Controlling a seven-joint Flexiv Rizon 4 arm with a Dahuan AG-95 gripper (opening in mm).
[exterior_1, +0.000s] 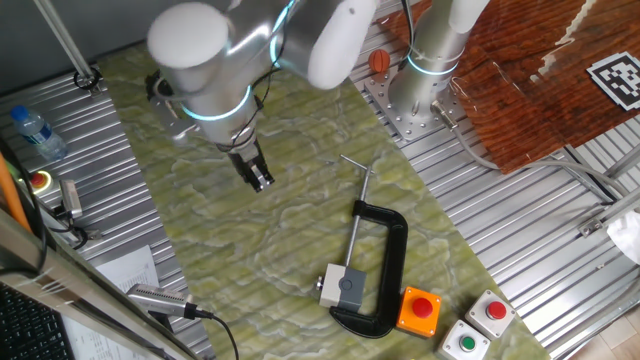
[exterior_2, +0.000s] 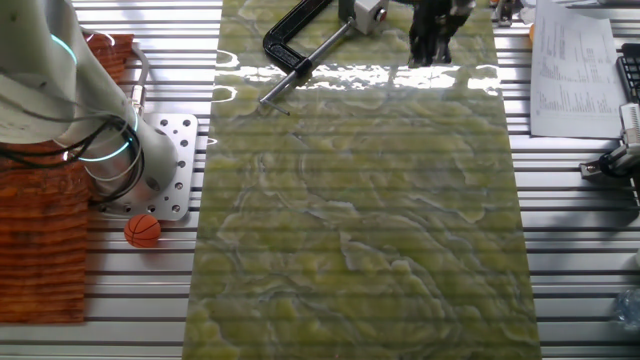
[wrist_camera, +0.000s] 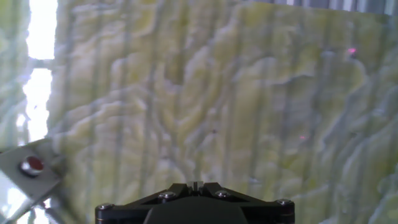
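Note:
My gripper (exterior_1: 262, 184) hangs over the green marbled mat (exterior_1: 290, 125) in exterior view 1, left of the clamp and apart from everything on the mat. In the wrist view its fingertips meet at the bottom centre, with nothing visible between them. A black C-clamp (exterior_1: 397, 262) lies on the mat with its screw rod pointing up the picture. Between the clamp's jaws sits a small grey and white box (exterior_1: 343, 287). An orange box with a red button (exterior_1: 419, 311) stands right beside the clamp.
A red-button box (exterior_1: 492, 313) and a green-button box (exterior_1: 466, 343) stand at the mat's lower right. The arm's base plate (exterior_2: 170, 165) and a small orange basketball (exterior_2: 142, 231) sit beside the mat. Most of the mat is bare.

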